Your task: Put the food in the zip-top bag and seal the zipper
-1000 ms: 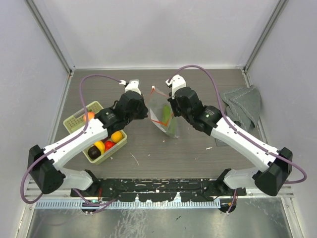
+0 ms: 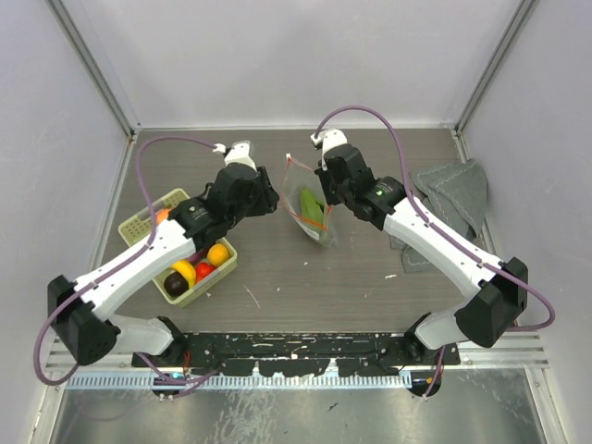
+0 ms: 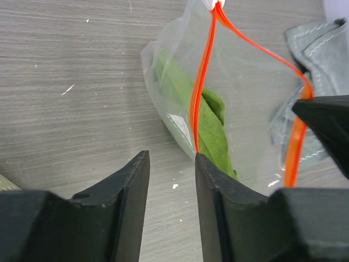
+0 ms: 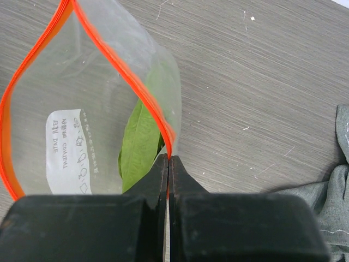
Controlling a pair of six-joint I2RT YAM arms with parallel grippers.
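The clear zip top bag [image 2: 298, 183] with orange zipper edges hangs in the middle, its mouth spread open. Inside lies a green, leaf-like food item [image 2: 313, 208]. My right gripper is shut on one side of the bag's orange rim. My left gripper stands part open beside the opposite side of the bag, with nothing held between its fingers; in the left wrist view the orange rim passes behind its right fingertip. Printed white lettering [image 4: 68, 147] marks the bag wall.
A pale green basket [image 2: 228, 265] at the left holds several foods, among them a yellow item [image 2: 185, 270], an orange one [image 2: 218, 254] and a dark round one [image 2: 176, 284]. Grey cloth [image 2: 453, 199] lies at the right. The front middle of the table is clear.
The left gripper was against the bag's left rim and now stands apart from it with its fingers parted. My right gripper moved slightly away from the front edge, still with the bag's rim.
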